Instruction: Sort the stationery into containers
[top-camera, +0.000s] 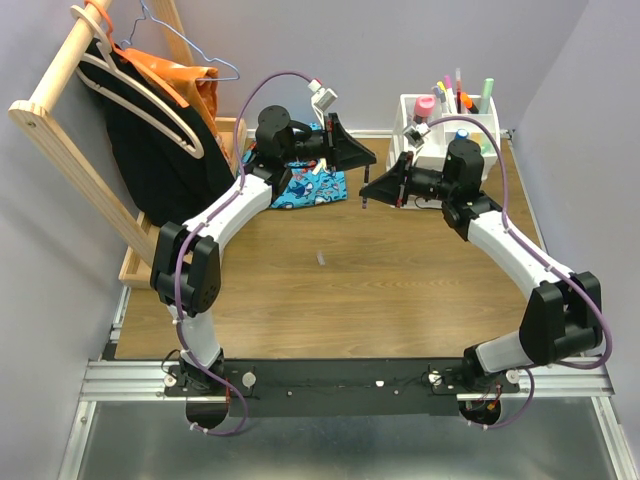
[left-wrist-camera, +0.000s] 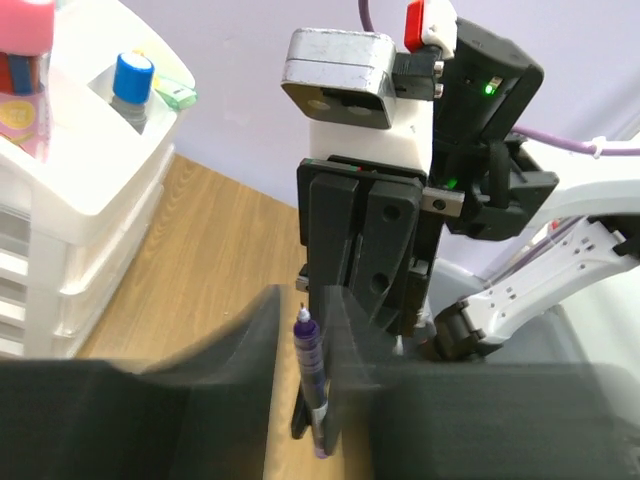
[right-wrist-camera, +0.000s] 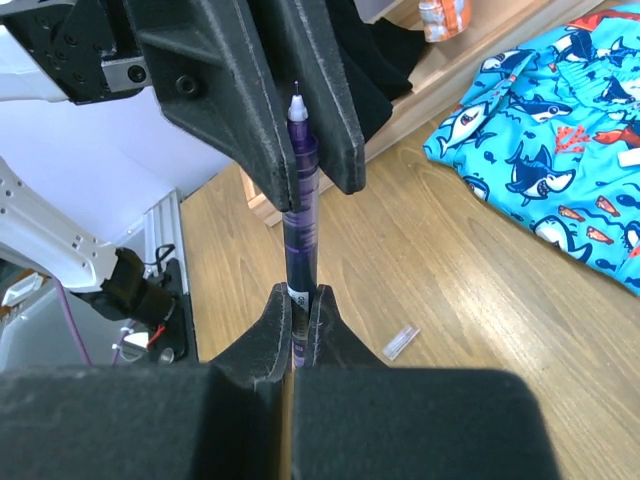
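A purple pen (right-wrist-camera: 302, 240) stands upright between the two grippers over the table. My right gripper is shut on its lower part. The fingers of my left gripper (top-camera: 362, 160) reach around the pen's upper end; in the right wrist view they look parted, with the pen's tip showing between them, and whether they touch it I cannot tell. In the left wrist view the pen appears behind blurred near fingers. The white stationery organizer holds pens, a pink-capped bottle and a blue-capped one at the back right.
A small clear piece (right-wrist-camera: 400, 341) lies on the bare middle of the table (top-camera: 330, 300). The shark-print cloth (right-wrist-camera: 540, 170) lies at the back. A wooden rack (top-camera: 130, 230) with hangers and dark clothing stands at the left.
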